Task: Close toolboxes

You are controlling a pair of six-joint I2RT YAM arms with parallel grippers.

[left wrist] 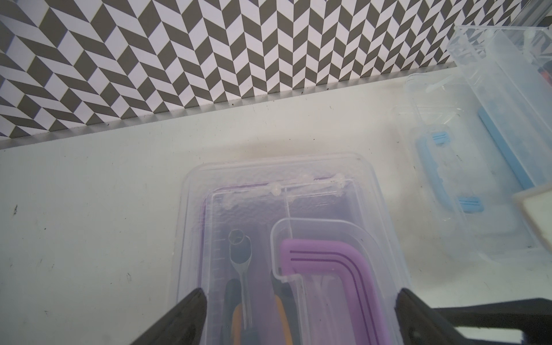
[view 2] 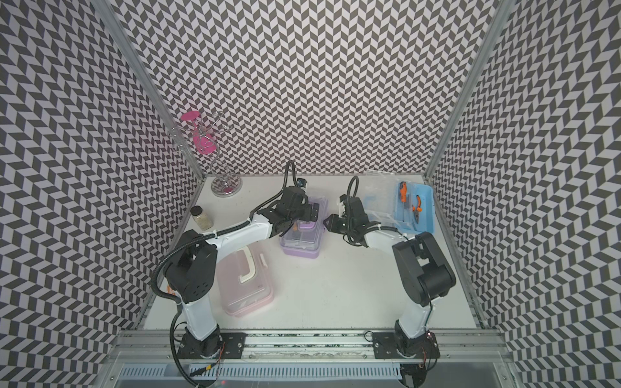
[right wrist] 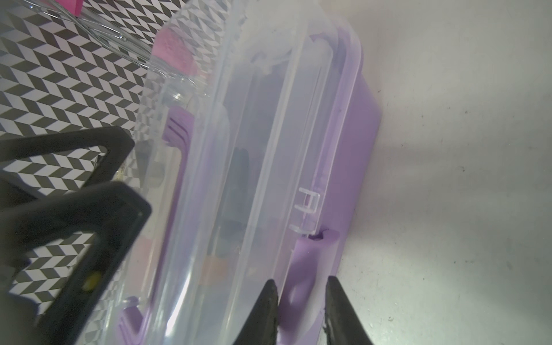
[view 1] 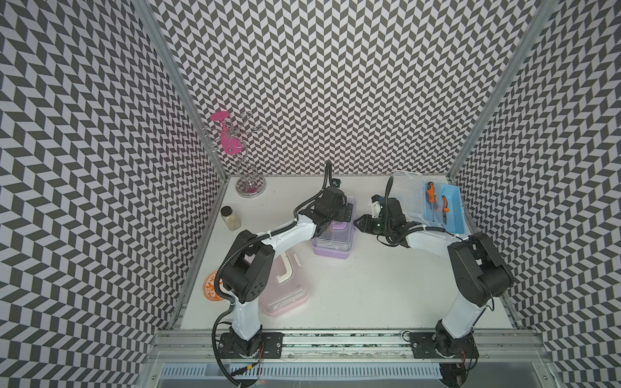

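The purple toolbox (view 1: 333, 253) stands mid-table, its clear lid (left wrist: 276, 166) lying over the base, tools showing through. Over the lid and its purple handle (left wrist: 327, 253), my left gripper is open, one finger to each side. At the box's right side, my right gripper is part open, fingertips close around a purple latch (right wrist: 313, 253) with a gap left. Whether that latch is fastened, I cannot tell. The pink toolbox (view 1: 284, 291) at front left has its lid down. At back right, the blue toolbox (view 1: 454, 200) lies open with orange-handled tools inside.
The blue box's clear lid (view 1: 408, 194) rests folded out to its left, behind my right arm. A jar (view 1: 230, 218), a metal stand (view 1: 249, 185) and an orange disc (view 1: 211, 285) line the left edge. The front right of the table is bare.
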